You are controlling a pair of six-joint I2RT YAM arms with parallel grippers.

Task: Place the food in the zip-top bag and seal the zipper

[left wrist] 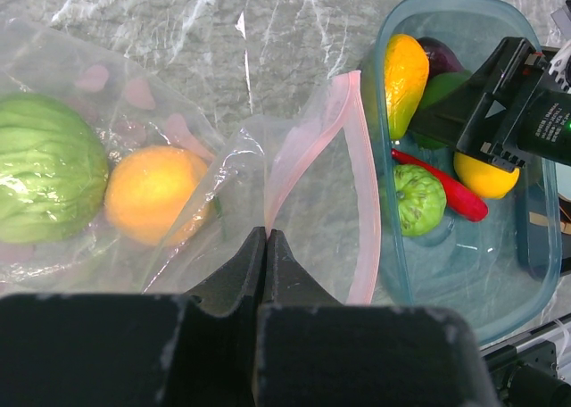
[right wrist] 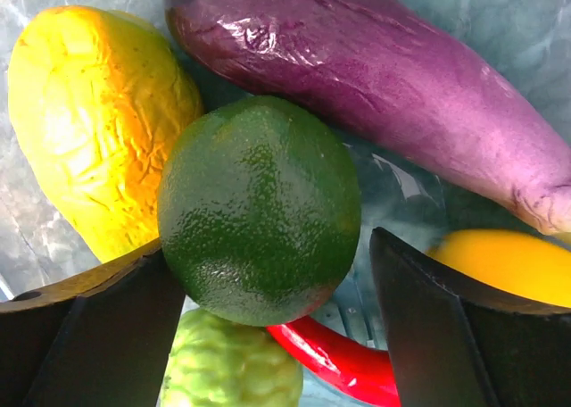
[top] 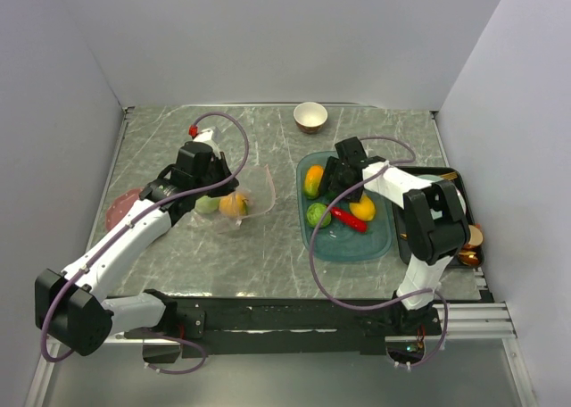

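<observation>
The clear zip top bag (left wrist: pixel 303 170) has a pink zipper edge and lies with its mouth spread toward the tub. A green cabbage-like vegetable (left wrist: pixel 45 166) and an orange round food (left wrist: pixel 153 195) are inside it. My left gripper is shut on the bag's thin edge, the pink strip running into its fingertips. Down in the blue tub (top: pixel 357 249), my right gripper is part open, one finger on each side of a dark green avocado (right wrist: pixel 259 202). Its left finger (right wrist: pixel 116 309) appears close to the avocado; a gap shows before the right one.
Around the avocado lie a yellow mango (right wrist: pixel 98 130), an eggplant (right wrist: pixel 384 77), a red chili (right wrist: pixel 343 362), a bumpy green fruit (right wrist: pixel 223 362) and a yellow fruit (right wrist: pixel 508 260). A bowl (top: pixel 310 115) stands at the back; a dark tray (top: pixel 419 255) sits right.
</observation>
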